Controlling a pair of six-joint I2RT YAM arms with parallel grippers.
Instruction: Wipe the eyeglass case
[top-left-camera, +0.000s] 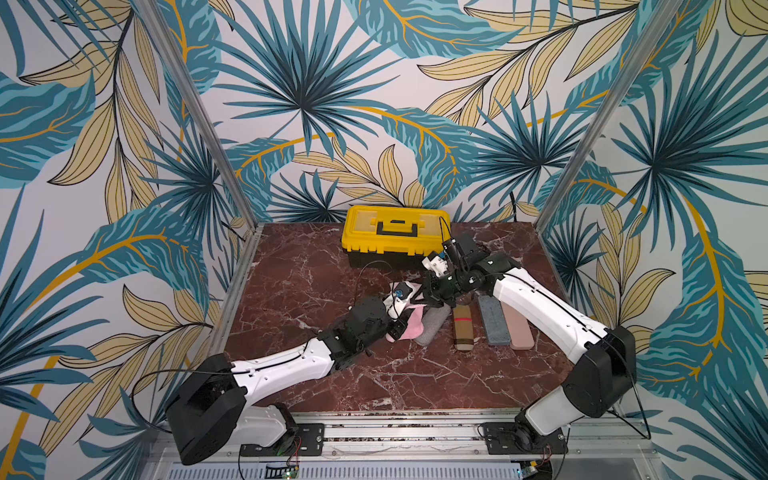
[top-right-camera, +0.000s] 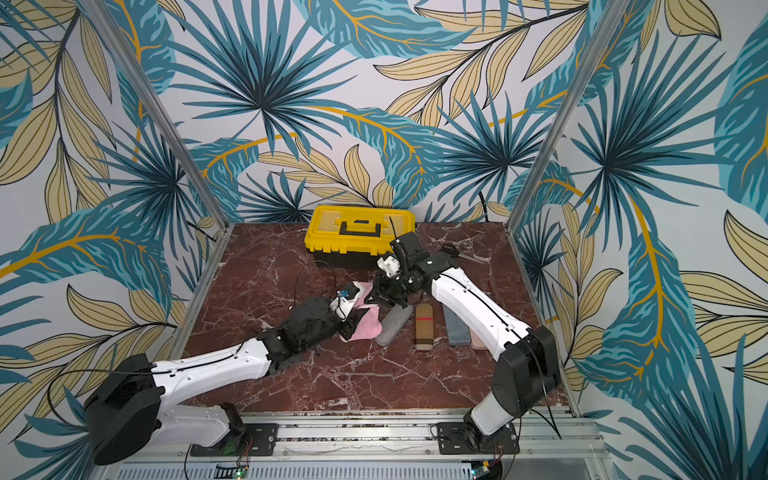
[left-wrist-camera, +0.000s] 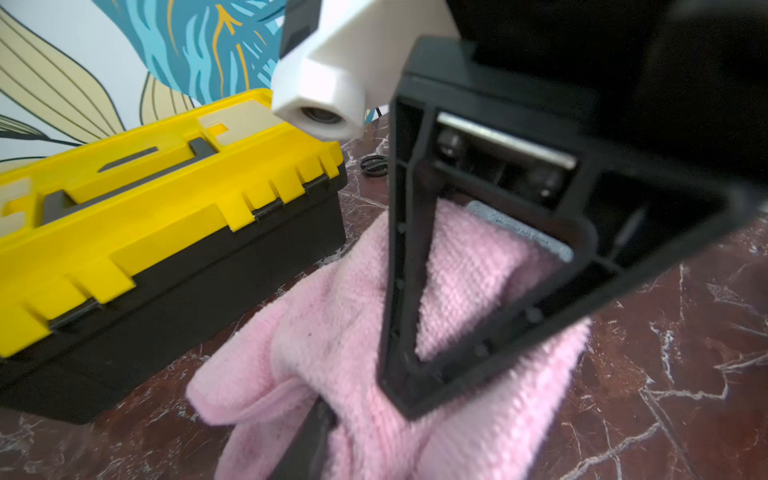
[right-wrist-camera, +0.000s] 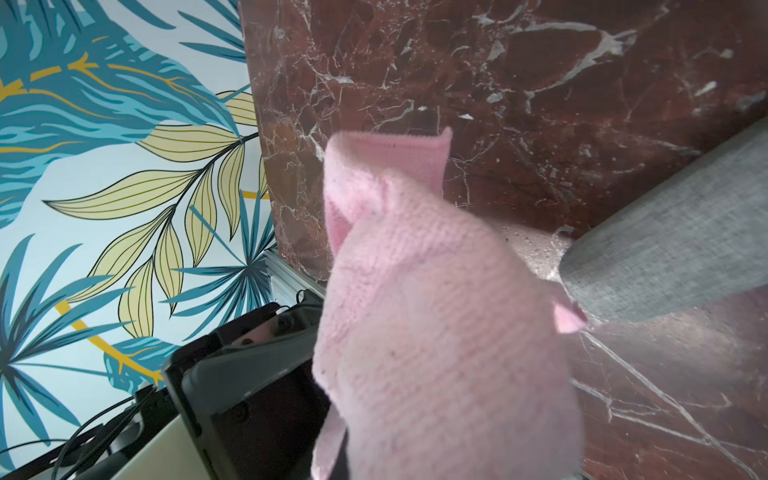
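Observation:
A pink cloth (top-left-camera: 413, 324) hangs between my two grippers above the middle of the table, near the grey eyeglass case (top-left-camera: 433, 325). My right gripper (top-left-camera: 432, 294) is shut on the cloth; in the right wrist view the cloth (right-wrist-camera: 448, 320) covers its fingertips. My left gripper (top-left-camera: 405, 317) is at the cloth's left side. In the left wrist view, one black finger (left-wrist-camera: 400, 320) lies across the cloth (left-wrist-camera: 336, 320); whether the fingers grip it is unclear. The grey case (right-wrist-camera: 672, 232) lies beside the cloth, on bare marble.
Right of the grey case lie a brown case with a red stripe (top-left-camera: 463, 328), a blue-grey case (top-left-camera: 493, 320) and a pink case (top-left-camera: 518, 326). A yellow and black toolbox (top-left-camera: 382, 240) stands at the back. Left and front table areas are clear.

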